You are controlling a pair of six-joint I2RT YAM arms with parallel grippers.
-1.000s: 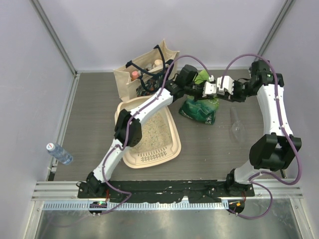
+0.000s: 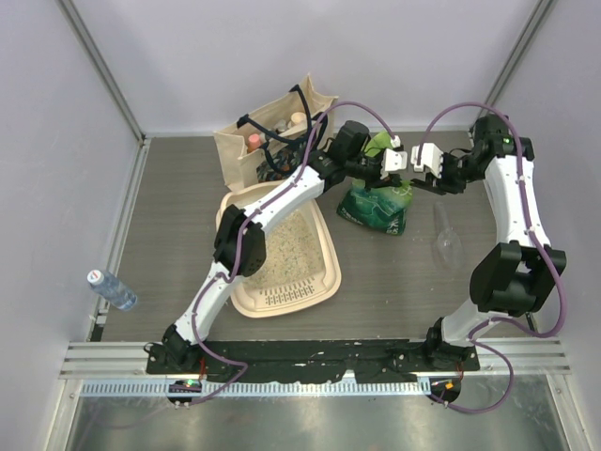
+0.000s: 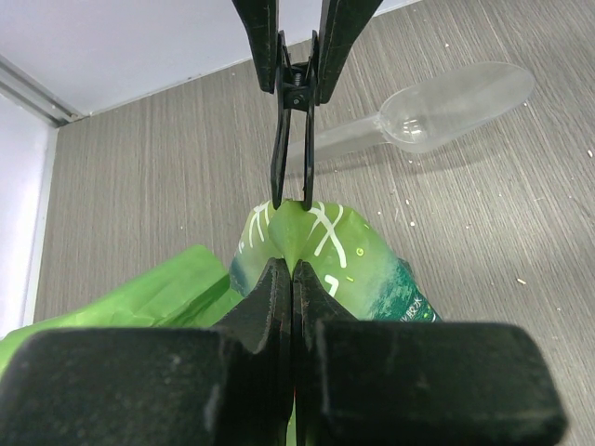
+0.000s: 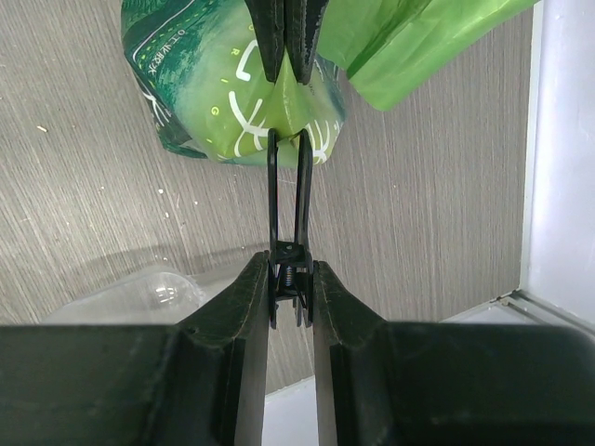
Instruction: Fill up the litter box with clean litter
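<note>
The green litter bag (image 2: pixel 374 209) slumps on the floor right of the cream litter box (image 2: pixel 331 272), in which pale granules lie. A thin fold of the bag (image 3: pixel 325 228) is gathered between the fingertips of my left gripper, which is shut on it. Facing it from the right, my right gripper is slightly open. The narrow jaws of the black clip it holds reach the bag's near side just below the pinched fold; whether film lies between their tips is hard to tell.
A clear scoop (image 2: pixel 448 246) lies on the floor below the right gripper. Behind the box stands a beige caddy (image 2: pixel 232 155) with bottles inside. A plastic water bottle (image 2: pixel 112 289) is at far left. The floor right of the box is mostly clear.
The right gripper has drawn back a little to the right. The left arm and the bag have hardly moved.
</note>
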